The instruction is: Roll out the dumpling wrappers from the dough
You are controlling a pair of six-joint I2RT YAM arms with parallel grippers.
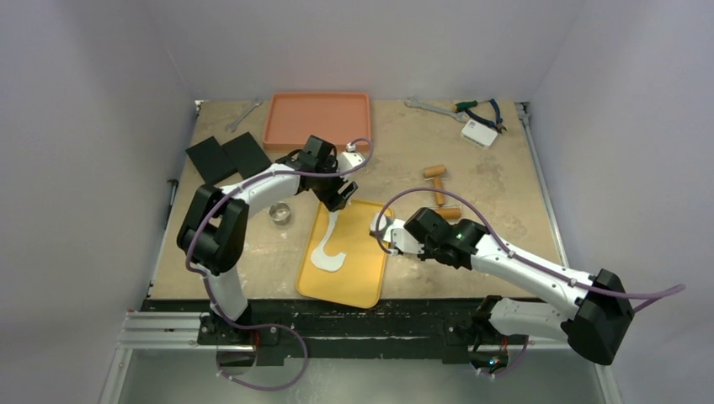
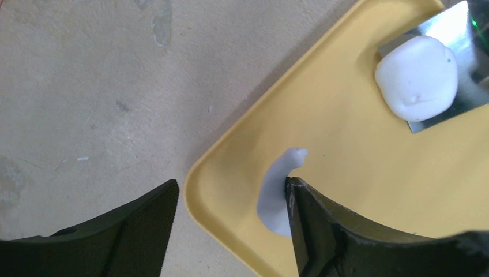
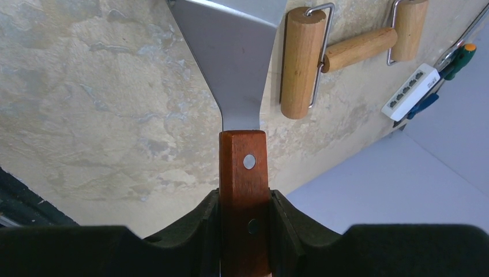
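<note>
A curved white dough strip (image 1: 328, 259) lies in the yellow tray (image 1: 354, 286). In the left wrist view my left gripper is open over the tray's corner, its right finger beside or touching the strip's narrow end (image 2: 272, 205). A white dough lump (image 2: 416, 78) rests on the steel scraper blade (image 2: 444, 118) at the tray's edge. My right gripper is shut on the scraper's wooden handle (image 3: 242, 156), in the right wrist view.
Wooden rollers (image 3: 301, 63) lie right of the tray. An empty pink tray (image 1: 317, 118), dark boards (image 1: 210, 160) and a steel cup (image 1: 279, 214) stand around the left arm. Pliers (image 1: 488, 114) and wrenches lie at the back.
</note>
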